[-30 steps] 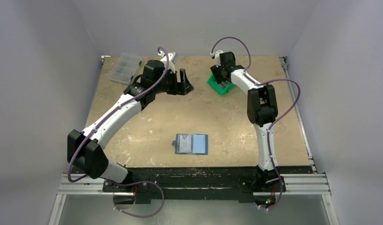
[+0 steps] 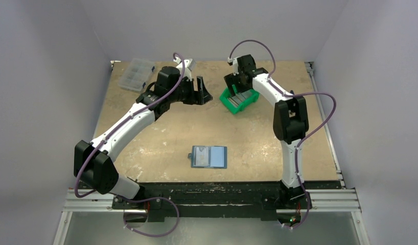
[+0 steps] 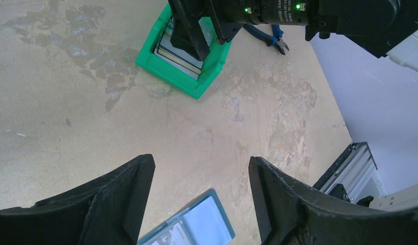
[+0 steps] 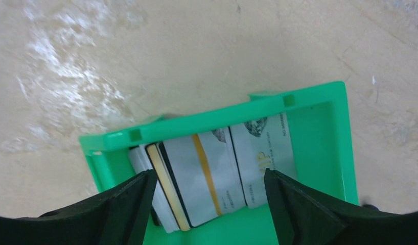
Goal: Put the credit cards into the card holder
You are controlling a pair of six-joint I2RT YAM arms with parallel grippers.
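Note:
Several light cards (image 4: 207,173) lie in the green tray (image 4: 212,121), fanned over each other in the right wrist view. Above them is my right gripper, its fingers apart and nothing gripped between them. From the top, that gripper (image 2: 231,86) covers the back left part of the tray (image 2: 233,109). My left gripper (image 2: 201,92) hangs open and empty over the table, left of the tray. The blue card holder (image 2: 217,157) lies spread open near the front edge; its left half shows a pale, patterned face. Part of it (image 3: 202,222) shows low in the left wrist view.
A clear plastic box (image 2: 136,74) stands at the back left. Blue-handled pliers (image 3: 271,37) rest beyond the right arm. Bare table (image 2: 196,125) separates the tray from the card holder.
The green tray has shifted left and toward the front, and more of its cards show now. My right gripper has moved slightly left with it. The left arm has hardly moved.

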